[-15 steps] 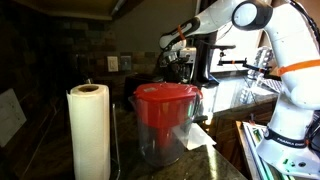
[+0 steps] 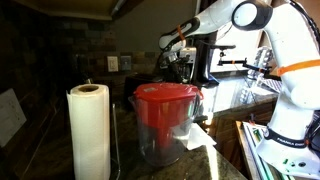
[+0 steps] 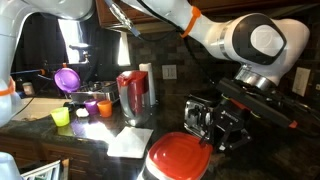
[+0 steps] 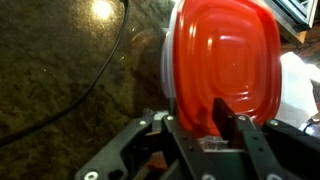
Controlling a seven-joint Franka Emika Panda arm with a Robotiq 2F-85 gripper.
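Observation:
A clear container [image 2: 160,135] with a red lid [image 2: 165,92] stands on the dark counter. Seen from the second exterior side, the lid [image 3: 180,155] lies below and left of my gripper [image 3: 215,138], which is at its right edge. In the wrist view the red lid [image 4: 225,55] fills the upper right. My gripper reaches in from the bottom, its dark fingers [image 4: 174,132] apart over the lid's near end. Whether either finger touches the rim cannot be made out. In the first exterior view the fingertips are hard to tell.
A paper towel roll [image 2: 90,130] stands in front left of the container. White paper [image 3: 128,142] lies on the counter beside it. Farther back are a clear pitcher with a red lid [image 3: 133,92] and several colored cups [image 3: 105,108]. A black cable [image 4: 80,92] crosses the counter.

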